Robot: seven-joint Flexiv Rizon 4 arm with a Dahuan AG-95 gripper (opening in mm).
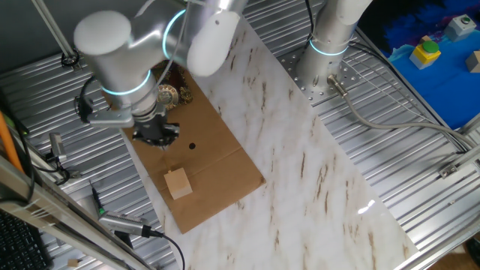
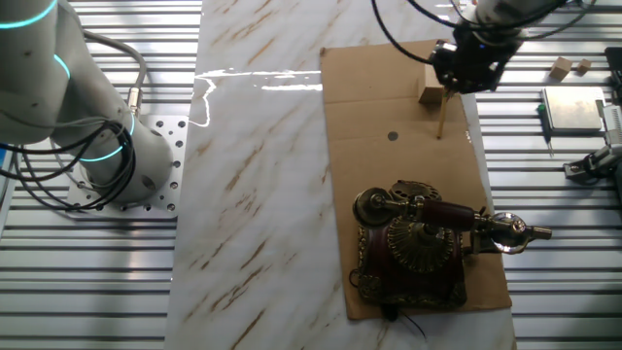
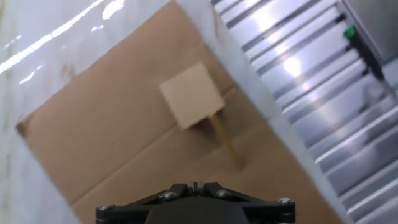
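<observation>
A pale wooden block (image 1: 178, 183) sits on a flat cardboard sheet (image 1: 217, 176). In the wrist view, the block (image 3: 192, 94) lies above the image centre, and a thin wooden stick (image 3: 226, 142) extends from its lower corner. The same stick (image 2: 442, 117) shows beside the block (image 2: 429, 86) in exterior view 2. My gripper is shut, its fingertips together and nothing visible between them. Seen from exterior view 1, the gripper (image 1: 164, 145) hangs above the cardboard, apart from the block. An ornate antique telephone (image 2: 413, 258) stands at the cardboard's other end, partly hidden by my arm in exterior view 1.
A dark round spot (image 1: 192, 146) marks the cardboard. The marble-patterned board (image 1: 300, 202) is bare beside it. My arm's base (image 1: 328, 52) stands on a perforated plate. A cabled device (image 1: 126, 224) lies on the slatted metal table, near small wooden cubes (image 2: 561, 68).
</observation>
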